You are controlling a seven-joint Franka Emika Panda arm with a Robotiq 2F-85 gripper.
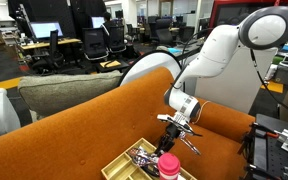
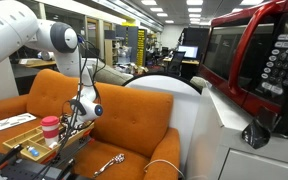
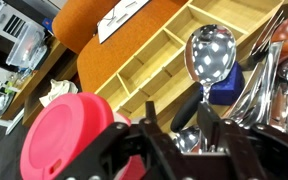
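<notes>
In the wrist view a solid metal spoon (image 3: 212, 52) lies over the wooden tray, with its handle (image 3: 188, 106) running back between my fingers. My gripper is partly open around that handle, with a gap still showing. In exterior view 1 the gripper (image 1: 164, 149) is low over the tray (image 1: 117, 166), just behind the red-lidded cup (image 1: 169, 168). The fingertips are too small to make out there.
The cup's red lid (image 3: 66, 135) stands close on the left of my gripper. Several metal utensils (image 3: 280, 78) crowd the tray's right side; compartments on the left (image 3: 141, 66) are empty. Another metal utensil (image 2: 106, 162) lies on the orange sofa (image 2: 134, 118).
</notes>
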